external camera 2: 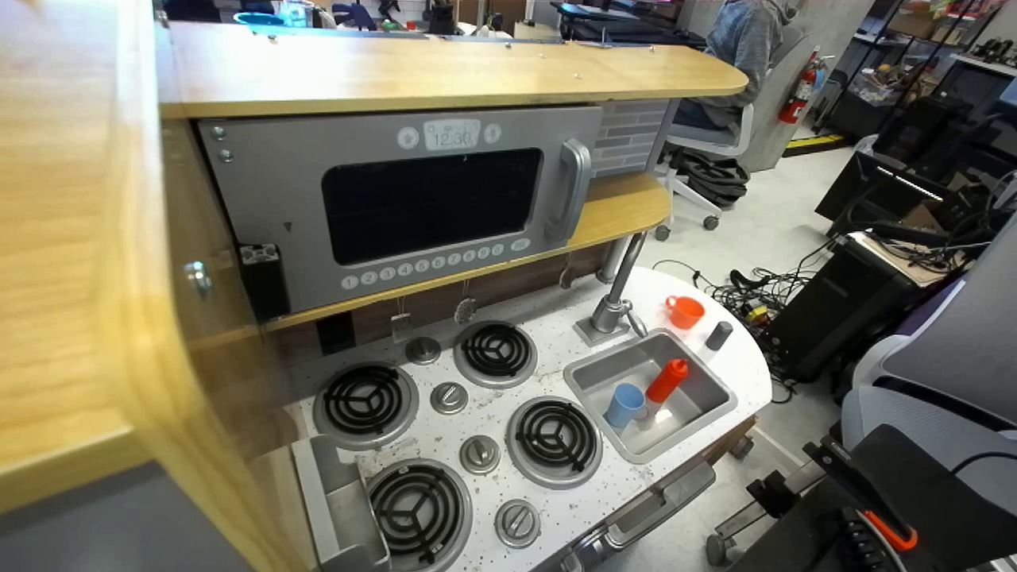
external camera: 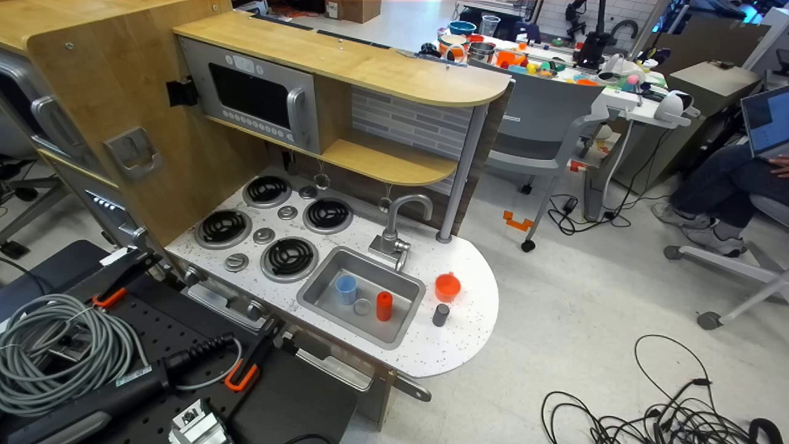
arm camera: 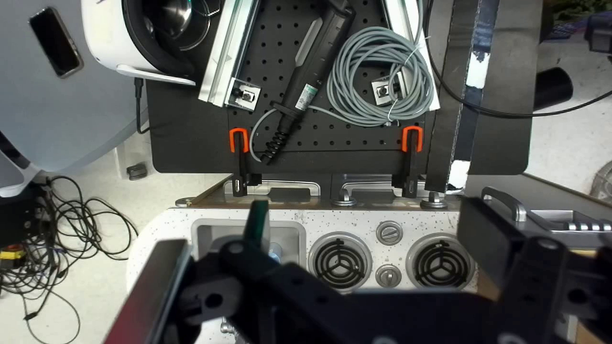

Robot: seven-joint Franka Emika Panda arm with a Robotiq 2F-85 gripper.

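Note:
In the sink [external camera: 336, 255] stand a blue cup [external camera: 345, 289] and an upright red bottle [external camera: 384, 306], a little apart. An orange-red cup [external camera: 447, 287] is on the white counter right of the sink, and a small dark grey cylinder [external camera: 441, 314] stands in front of it. The second exterior view shows the same blue cup [external camera 2: 625, 405], red bottle [external camera 2: 667, 380], orange-red cup [external camera 2: 684, 311] and grey cylinder [external camera 2: 720, 334]. Only the wrist view has my gripper: it is open, fingers wide apart, nothing visible between them. It hides much of the sink there.
Several black burners [external camera: 288, 256] and grey knobs cover the counter's left side. A faucet [external camera: 403, 222] rises behind the sink, under a wooden shelf with a microwave [external camera: 251, 96]. A black pegboard table [arm camera: 321, 132] holding coiled cable [arm camera: 381, 77] adjoins the kitchen front.

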